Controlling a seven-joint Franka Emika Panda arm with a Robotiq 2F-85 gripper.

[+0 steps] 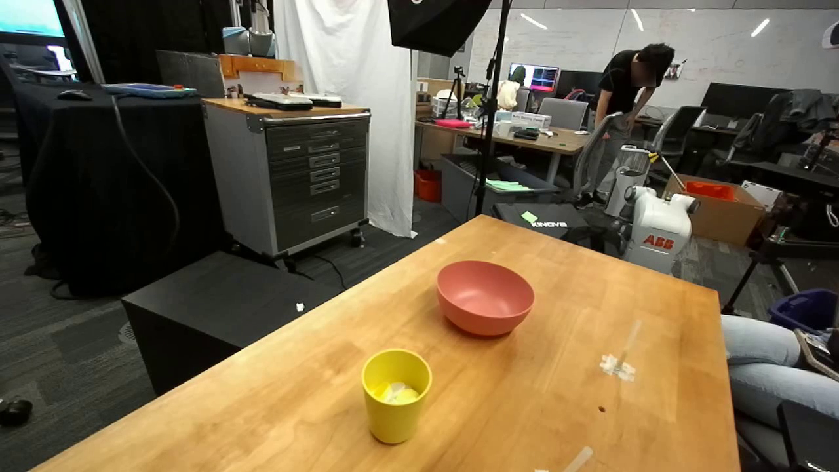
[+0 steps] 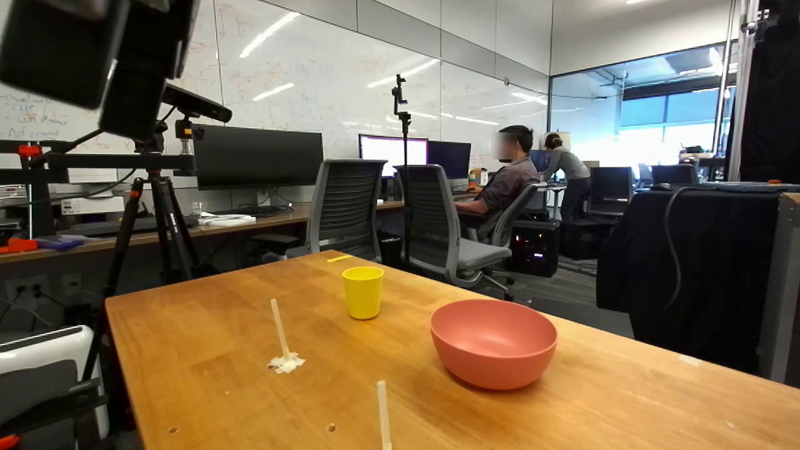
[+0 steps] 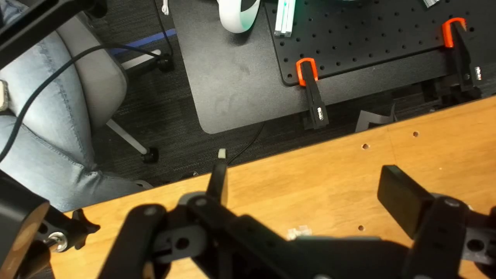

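My gripper is open in the wrist view, its two black fingers wide apart with nothing between them. It points down over the table's edge and bare wood. At the upper left of exterior view 2, a dark blurred part of the arm (image 2: 142,71) hangs above the table. A yellow cup (image 1: 395,405) stands upright on the table, with something pale and yellow inside. Beyond it in exterior view 1 sits an empty pinkish-red bowl (image 1: 484,303). Neither the cup nor the bowl appears in the wrist view.
Strips of tape (image 1: 617,367) mark the wooden table (image 1: 543,377), which is otherwise clear around the cup and bowl. Past one edge, the wrist view shows a black perforated board (image 3: 367,39) with orange-tipped clamps (image 3: 312,90) and a seated person's leg (image 3: 55,88).
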